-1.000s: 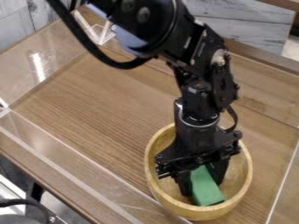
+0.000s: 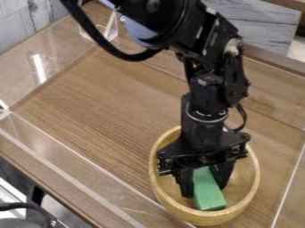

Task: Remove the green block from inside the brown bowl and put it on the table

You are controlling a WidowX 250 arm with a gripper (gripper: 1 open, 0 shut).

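The green block (image 2: pixel 208 190) lies tilted inside the brown bowl (image 2: pixel 168 198), toward the bowl's near side. My black gripper (image 2: pixel 205 185) reaches down into the bowl from above, its fingers on either side of the block. The upper end of the block is hidden under the gripper. Whether the fingers press on the block or only stand around it does not show clearly.
The bowl stands near the right front of the wooden table, whose left and middle parts are bare. Clear panels run along the left edge. Dark equipment (image 2: pixel 24 214) sits at the lower left corner, off the table.
The upper arm has shifted a little to the right. The gripper stays within the bowl, and the block and bowl have barely moved.
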